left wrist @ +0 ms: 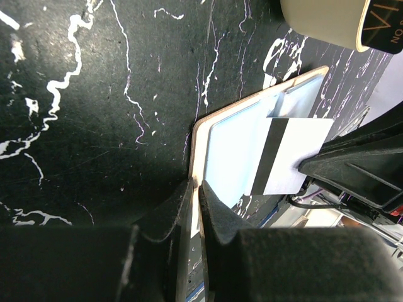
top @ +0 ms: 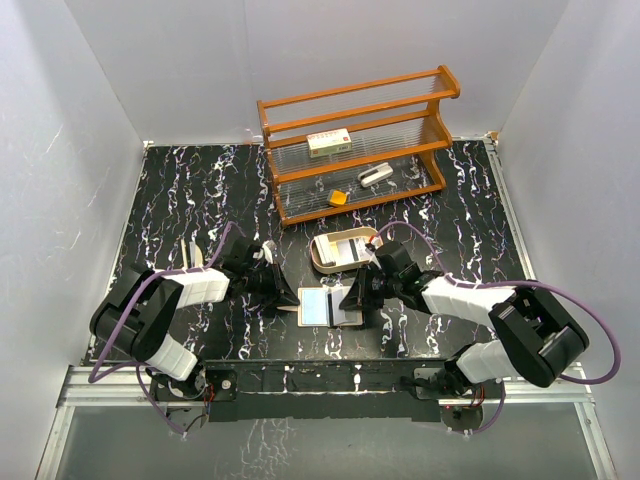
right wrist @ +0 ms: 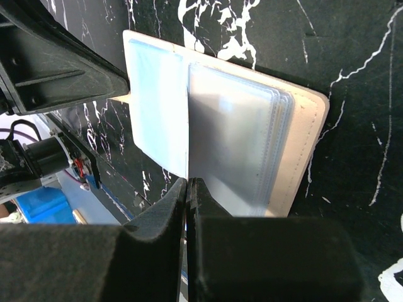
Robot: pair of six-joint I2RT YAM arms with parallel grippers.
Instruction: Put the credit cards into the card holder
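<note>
The card holder [top: 313, 307] lies open at the front middle, with clear sleeves and a tan border [right wrist: 302, 145]. My right gripper is shut over it, a thin white card with a black stripe upright at its fingertips, seen edge-on in the right wrist view. My left gripper is at the holder's left edge, fingertips close together; whether anything is between them is unclear.
An oval box [top: 340, 265] with more cards sits just behind the holder. A wooden shelf [top: 360, 160] with small items stands at the back. The table is clear at left and right rear.
</note>
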